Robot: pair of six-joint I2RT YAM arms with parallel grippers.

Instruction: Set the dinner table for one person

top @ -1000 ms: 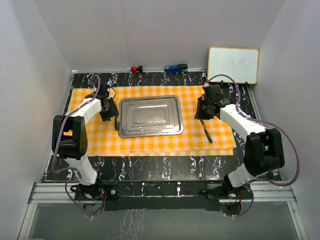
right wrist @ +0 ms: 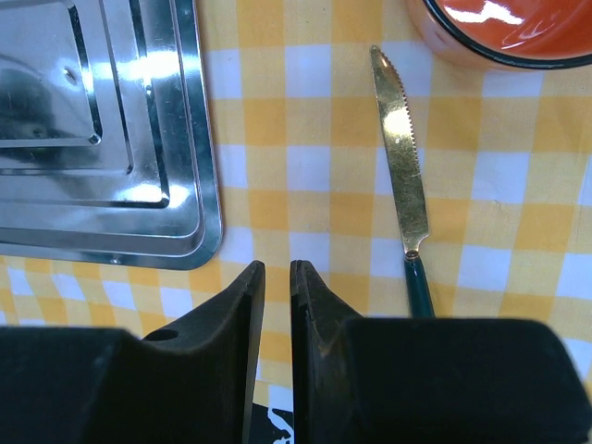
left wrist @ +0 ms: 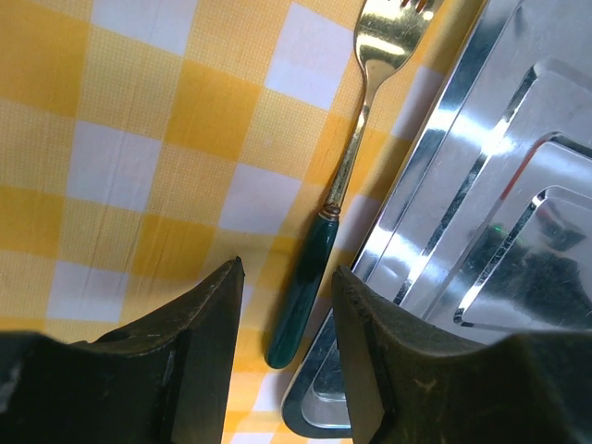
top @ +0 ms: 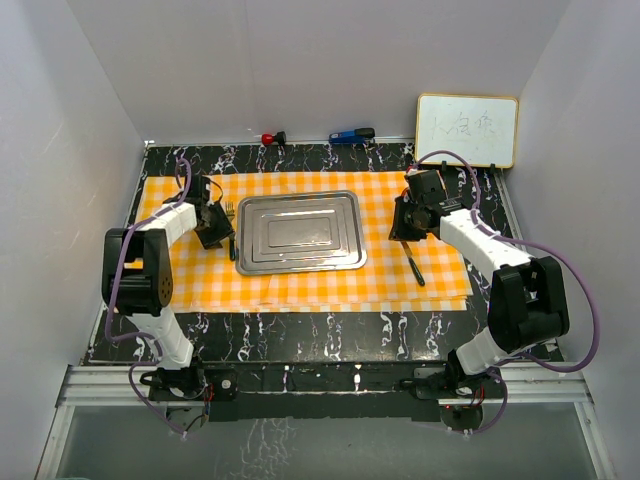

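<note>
A steel tray (top: 300, 230) lies in the middle of the checked cloth. Just left of it lies a green-handled fork (left wrist: 307, 277), tines away from me. My left gripper is above the fork's handle, fingers apart and nothing held. Right of the tray lies a serrated knife (right wrist: 405, 176) with a green handle. My right gripper hangs above the cloth left of the knife, shut with nothing showing between its fingers. A red bowl (right wrist: 509, 23) with a dark rim is at the top right of the right wrist view, hidden in the top view.
A whiteboard (top: 465, 128) stands at the back right. A red object (top: 270, 138) and a blue one (top: 350, 135) sit along the back wall. Bare marble (top: 330, 340) shows along the front.
My left gripper has moved slightly left and down in the top view, away from the fork's upper part. The right arm and the tableware look unchanged.
</note>
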